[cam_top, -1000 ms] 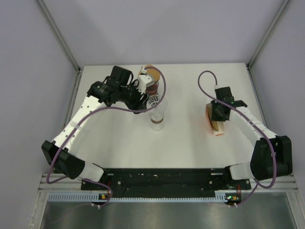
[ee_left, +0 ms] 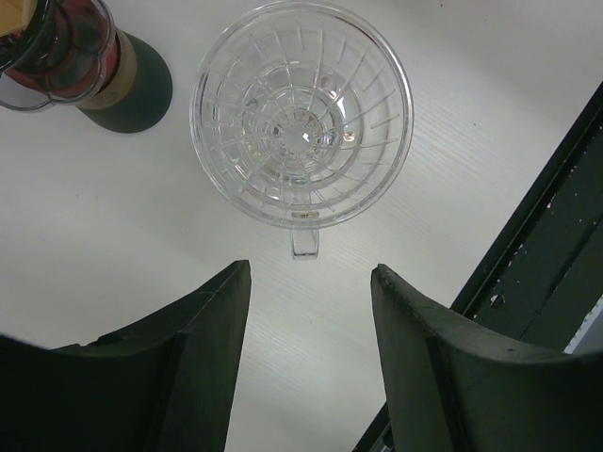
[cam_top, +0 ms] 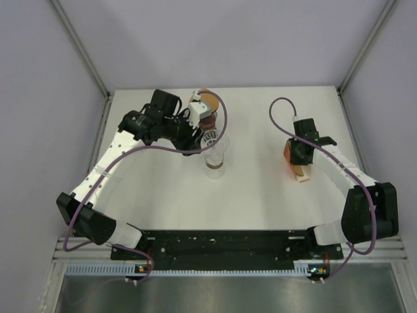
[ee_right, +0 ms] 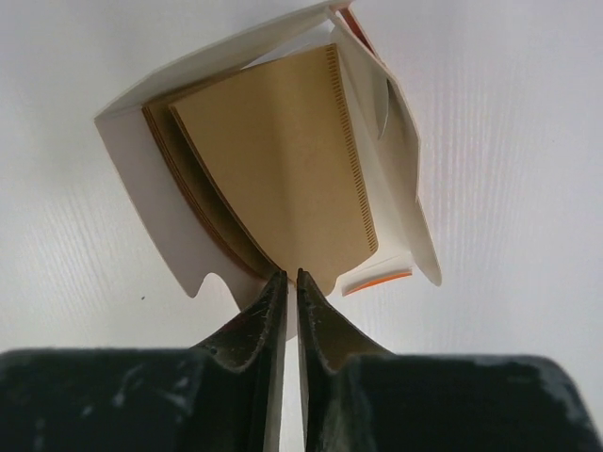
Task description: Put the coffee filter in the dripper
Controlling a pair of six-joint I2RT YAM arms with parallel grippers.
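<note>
A clear ribbed dripper (ee_left: 236, 151) stands on a glass vessel (cam_top: 214, 168) at the middle of the table. My left gripper hangs open beside it, above the table, nothing between its fingers. On the right, brown paper filters (ee_right: 273, 160) lie stacked in an open white box (ee_right: 160, 198), also seen from above (cam_top: 301, 171). My right gripper is at the near edge of the stack, fingertips close together with a narrow gap; whether the top filter is between them I cannot tell.
A red and green container with a wooden top (ee_left: 127, 89) stands behind the dripper. The white table (cam_top: 254, 195) is clear between the two groups. A dark band runs along the front edge.
The filter box under my right gripper has shifted slightly to the right and turned a little in the top view. My left arm has hardly moved.
</note>
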